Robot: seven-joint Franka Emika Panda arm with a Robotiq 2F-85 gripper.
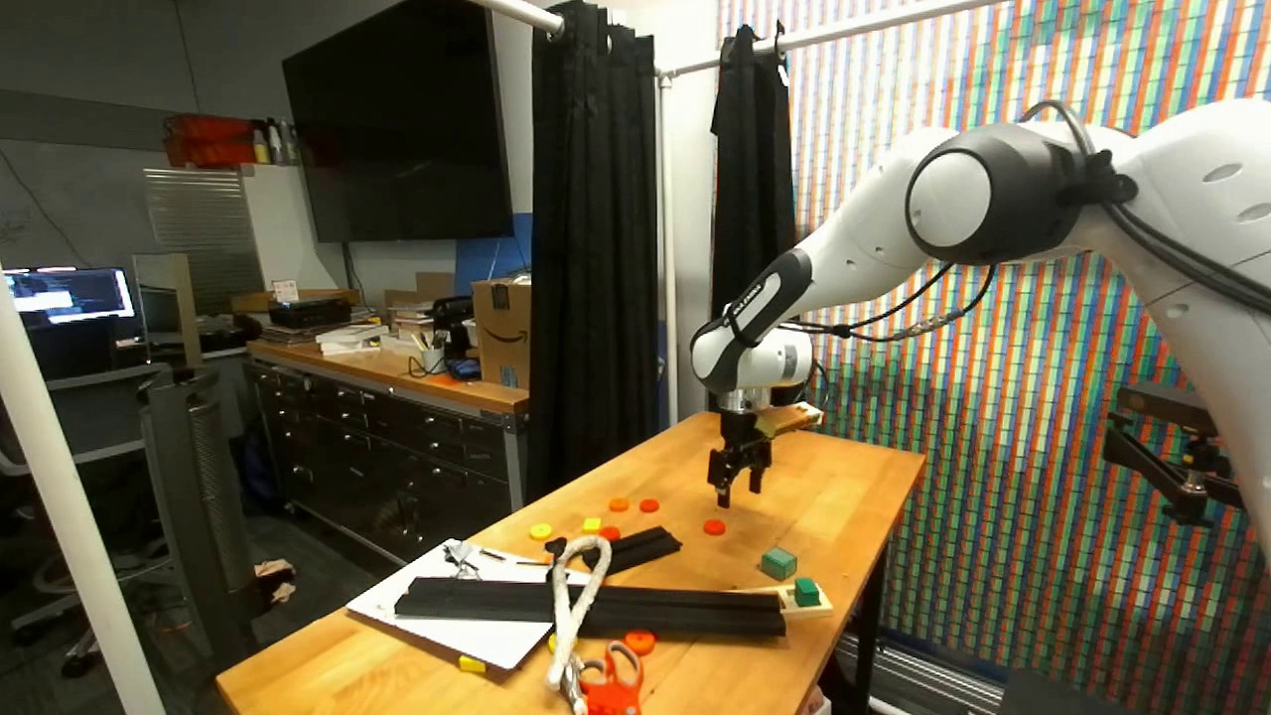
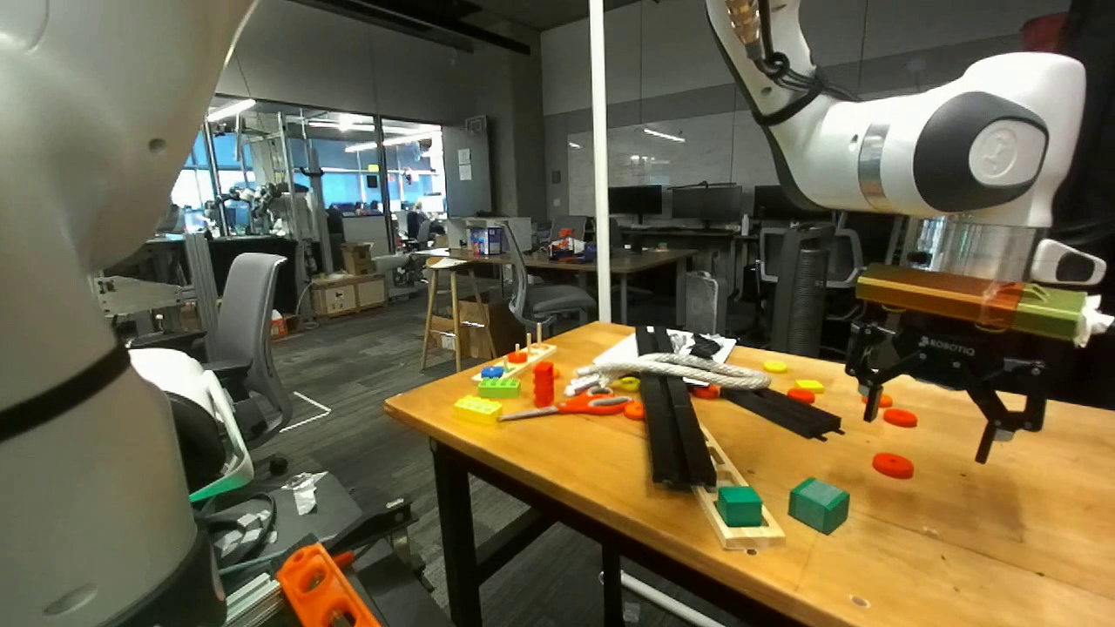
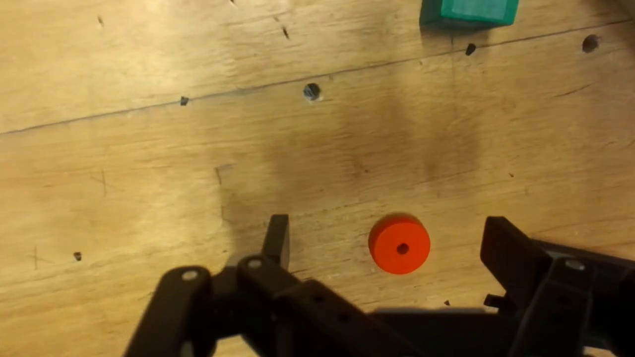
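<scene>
My gripper stands open above the table, its fingers pointing down with nothing held between them. In the wrist view an orange-red disc [image 3: 400,245] with a small centre hole lies on the wood below, within the span between the two fingers. Exterior view 2 shows the same disc [image 2: 892,465] flat on the table, lower than the gripper [image 2: 926,437] and apart from it. A green block [image 3: 476,12] is cut off by the top edge of the wrist view; it rests on the table away from the fingers.
Black rails [image 2: 669,418] lie across a wooden strip [image 2: 747,535], which bears a green cube [image 2: 739,506]. Rope [image 2: 679,366], scissors [image 2: 585,403] and several coloured discs and bricks crowd the table around the rails. Bare tabletop [image 1: 828,477] is free around the gripper.
</scene>
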